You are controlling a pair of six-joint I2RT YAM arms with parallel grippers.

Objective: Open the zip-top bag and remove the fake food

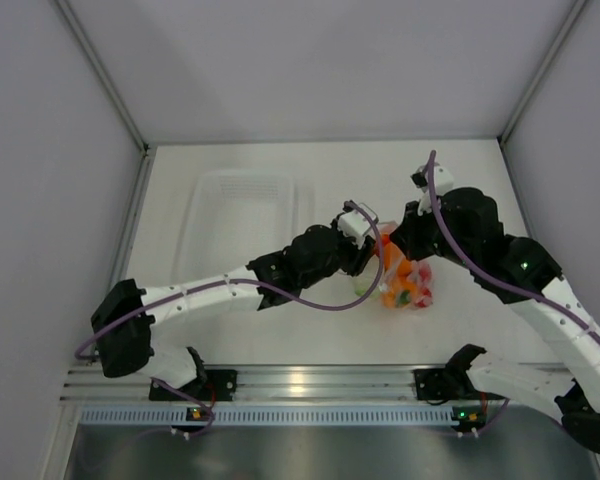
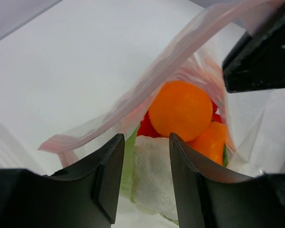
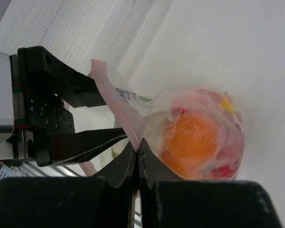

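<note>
The zip top bag of fake food lies on the table, its pink top edge lifted by my right gripper, which is shut on it. My left gripper is at the bag's mouth, part open, its fingers reaching in beside the opening. Inside, the left wrist view shows an orange ball, another orange piece, a pale wrinkled item and bits of red and green. In the right wrist view the orange food shows through the clear plastic.
An empty white plastic bin stands to the left on the white table. The table behind and right of the bag is clear. Both arms crowd closely over the bag.
</note>
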